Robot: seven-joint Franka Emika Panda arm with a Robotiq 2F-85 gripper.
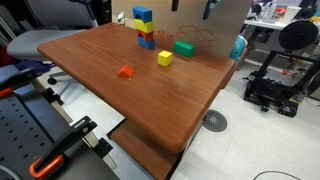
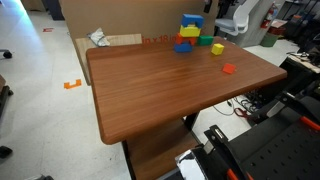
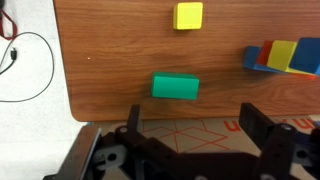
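Note:
A green block (image 1: pixel 184 48) lies by itself near the table's back edge. My gripper (image 1: pixel 231 14) hangs above the table there, with its fingertips showing at the top of exterior view 1. In the wrist view the gripper stands open and empty, and the green block (image 3: pixel 175 86) appears just beyond the gap between its fingers. To the left in exterior view 1 rises a stack (image 1: pixel 145 27) of blue, yellow, red and blue blocks. A yellow block (image 1: pixel 165 58) and a red block (image 1: pixel 125 72) lie separately, nearer the front.
The wooden table (image 2: pixel 140 100) has a wide bare area on the side away from the blocks. A pale panel (image 1: pixel 190 28) with red marks stands along the back edge, close behind the green block and the stack.

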